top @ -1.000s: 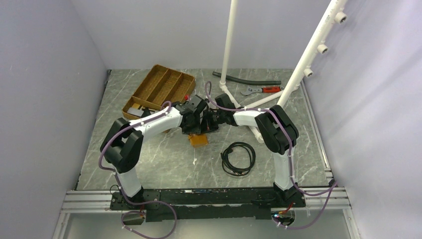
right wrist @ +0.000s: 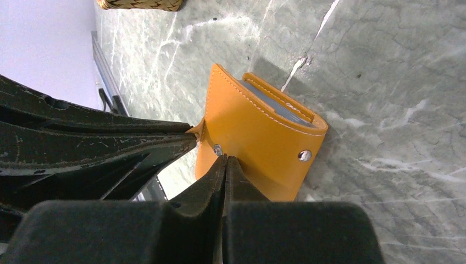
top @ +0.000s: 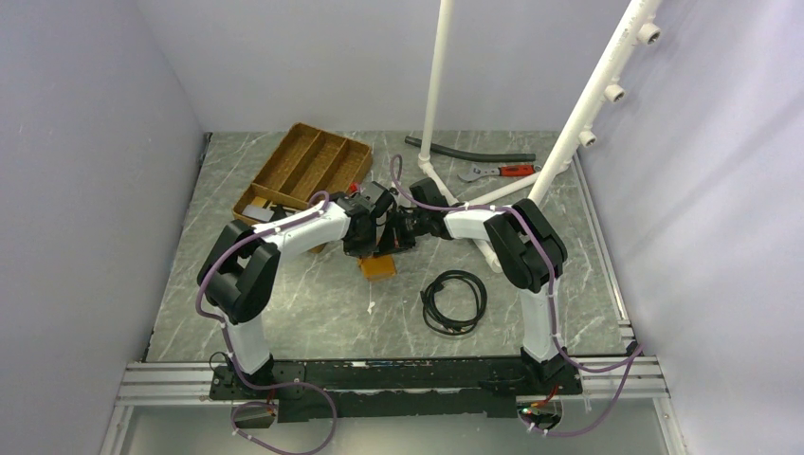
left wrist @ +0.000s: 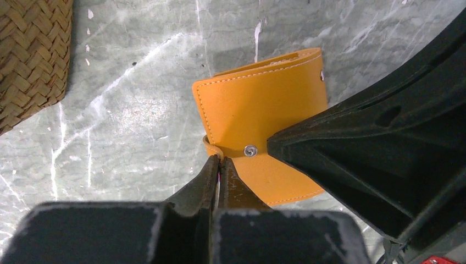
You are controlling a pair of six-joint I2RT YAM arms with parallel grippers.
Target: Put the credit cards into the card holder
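The orange leather card holder (left wrist: 258,104) lies folded on the table; it appears in the top view below both grippers. Its thin closing strap (left wrist: 212,147) ends at the tips of my left gripper, which is shut on it beside a metal snap. My right gripper is shut with nothing visible between its fingers, its tips at the holder's face near that snap. From the right wrist side, a greyish edge (right wrist: 277,107), perhaps of cards, shows between the holder's flaps. No loose card can be made out.
A brown woven tray (top: 301,169) with compartments stands behind the left arm, holding a few items at its near-left end. Coiled black cable (top: 454,302) lies to the right. White pipes (top: 433,95) and a red-handled wrench (top: 502,172) are at the back. The front table is mostly clear.
The left arm has shifted slightly to the right, its gripper staying near the holder. The card holder and right arm look almost unmoved.
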